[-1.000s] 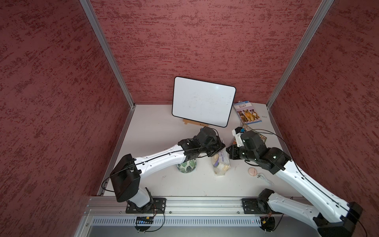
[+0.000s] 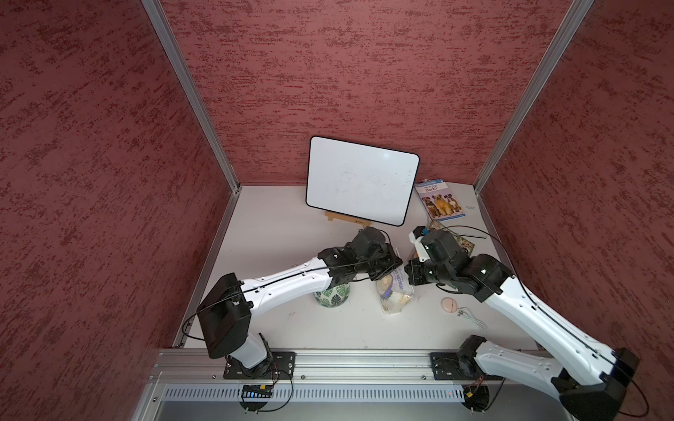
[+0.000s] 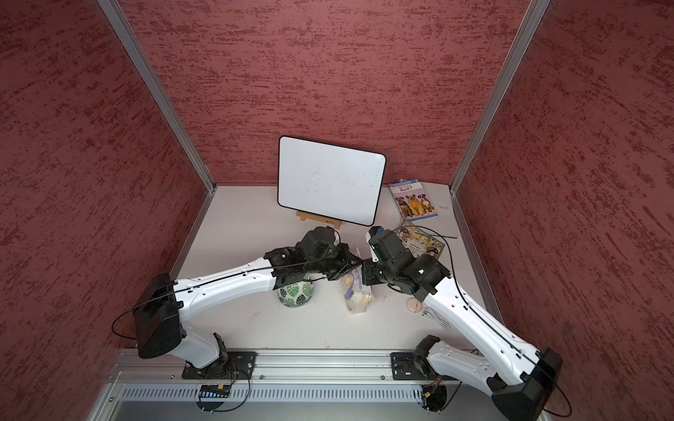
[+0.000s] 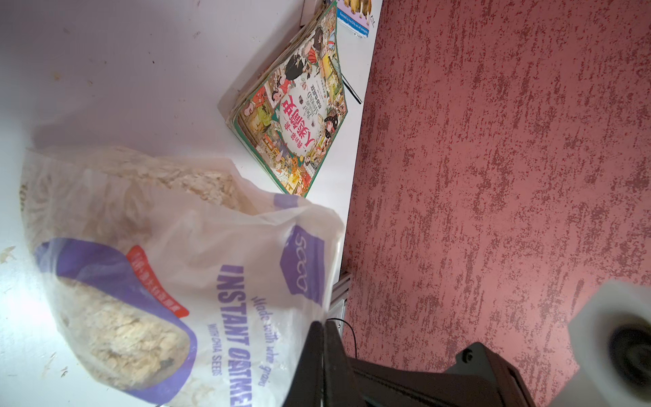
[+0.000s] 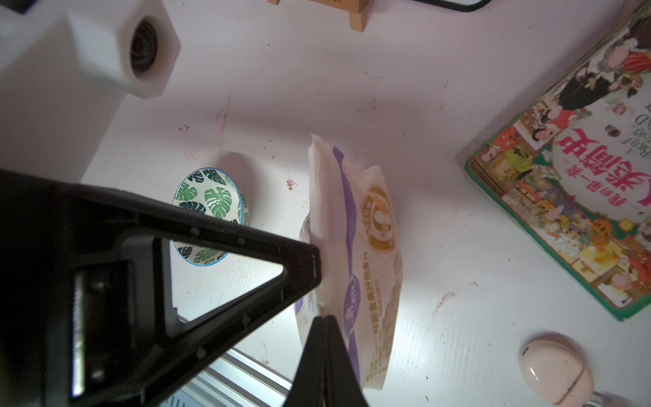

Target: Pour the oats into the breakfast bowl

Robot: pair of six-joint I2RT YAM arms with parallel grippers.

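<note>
A white and purple bag of oats [image 2: 395, 297] hangs below my two grippers at mid-table, its clear window showing flakes in the left wrist view. My left gripper is shut on the bag's upper edge. From the other side, my right gripper is shut, its fingertips against the bag's upper part; whether film is pinched between them does not show. The leaf-patterned bowl [image 2: 332, 294] stands to the left of the bag, partly under my left arm; the right wrist view shows this bowl [image 5: 218, 201] beyond the left gripper's fingers.
A storybook [image 4: 298, 112] lies right of the bag, with a dog book [image 2: 441, 200] behind it. A whiteboard [image 2: 361, 179] stands at the back. A pink round object [image 5: 556, 371] with a cable lies at front right. Front left is clear.
My left gripper and the bag have shifted slightly to the right since about a second ago. Over the last second, the right gripper edged right and down. The bowl has stayed put.
</note>
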